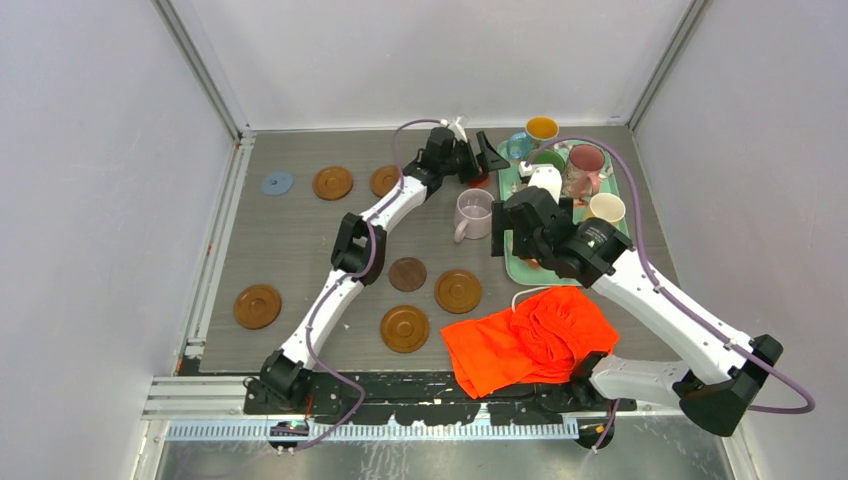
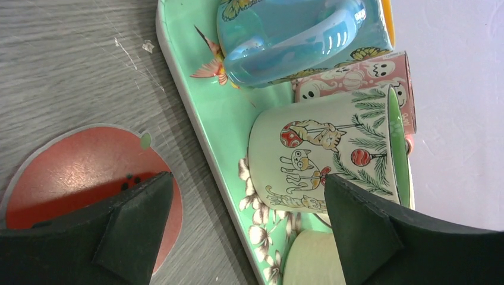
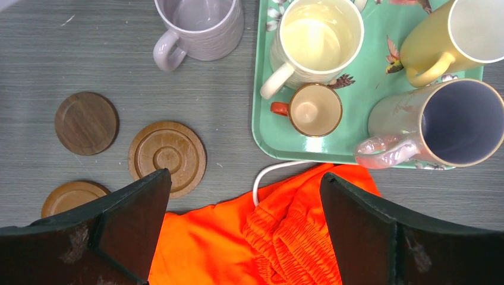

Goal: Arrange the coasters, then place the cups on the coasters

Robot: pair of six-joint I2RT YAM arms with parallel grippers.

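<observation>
My left gripper stands open over a red coaster (image 2: 83,178) just outside the green tray's left rim (image 2: 199,130); a white cat-print cup (image 2: 309,154) with green interior and a blue cup (image 2: 297,35) lie ahead of it in that view. My right gripper is open above the tray's lower left, nothing between its fingers. In the right wrist view are a small cup with red handle (image 3: 312,113), a cream mug (image 3: 315,41) and a lilac mug (image 3: 202,24) on the table. Brown coasters (image 1: 458,290) lie left of the tray.
An orange cloth (image 1: 525,345) covers the front right of the table. A blue coaster (image 1: 277,183) and several brown coasters are spread across the left. Bare table shows at centre-left. Walls bound the back and sides.
</observation>
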